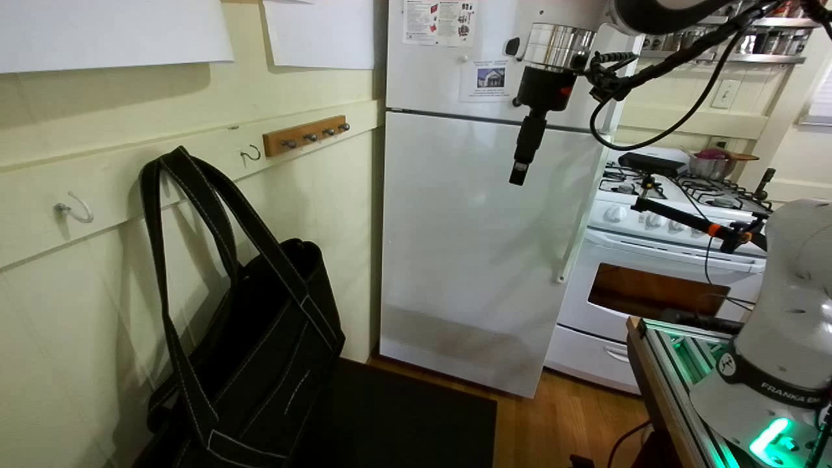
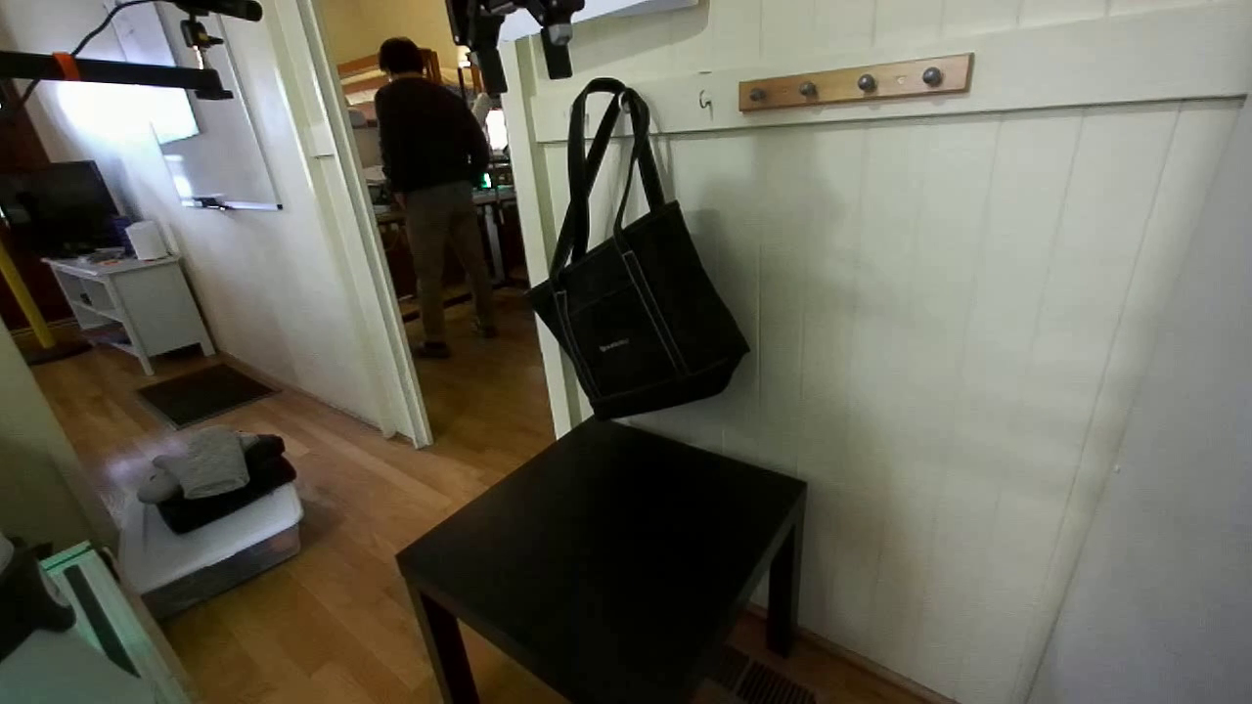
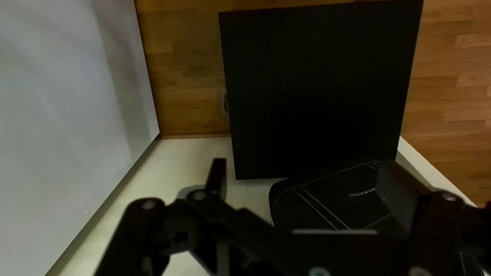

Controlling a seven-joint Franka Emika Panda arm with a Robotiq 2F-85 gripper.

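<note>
A black tote bag [image 1: 273, 351] with white stitching hangs against the pale panelled wall by its two handles. In the second exterior view the same bag [image 2: 651, 317] hangs above the back corner of a low black table [image 2: 587, 551]. My gripper [image 1: 518, 173] points down in front of the fridge, well away from the bag and higher than its body. The wrist view shows the gripper open, its fingers wide apart with nothing held. Below them lie the bag's front [image 3: 340, 202] and the black tabletop [image 3: 317, 82].
A wooden peg rack [image 1: 305, 135] and a bare hook [image 1: 250, 153] are on the wall. The white fridge [image 1: 476, 242] stands behind the gripper, and a stove [image 1: 663, 257] lies to its right. A person [image 2: 428, 188] stands in the doorway. Space above the tabletop is clear.
</note>
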